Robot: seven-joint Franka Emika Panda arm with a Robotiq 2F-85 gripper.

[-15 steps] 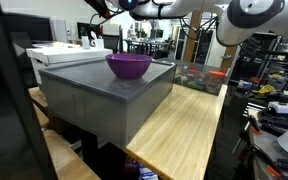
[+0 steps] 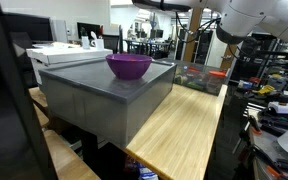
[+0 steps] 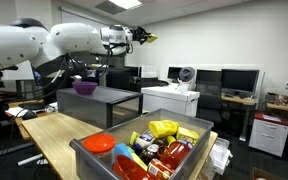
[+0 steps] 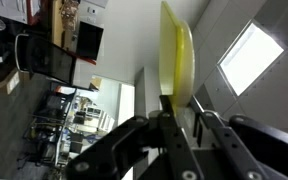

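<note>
High in the air, in exterior view 2, my gripper (image 3: 141, 38) is shut on a yellow object (image 3: 151, 39). Seen from the wrist, the long yellow object (image 4: 176, 55) rises from between the dark fingers of the gripper; what it is exactly, I cannot tell. A purple bowl (image 2: 130, 66) stands on top of a grey box (image 2: 114, 103), well below the arm. In exterior view 1 the gripper is outside the frame.
A grey bin (image 3: 94, 161) full of colourful items stands on the wooden table (image 2: 174, 142). Bare tabletop lies between it and the grey box. Monitors (image 3: 238, 80) and a white cabinet (image 3: 269, 134) are in the background.
In exterior view 1 the arm has risen, and its far end has gone out past the top edge. The bowl and grey box have stayed in place.
</note>
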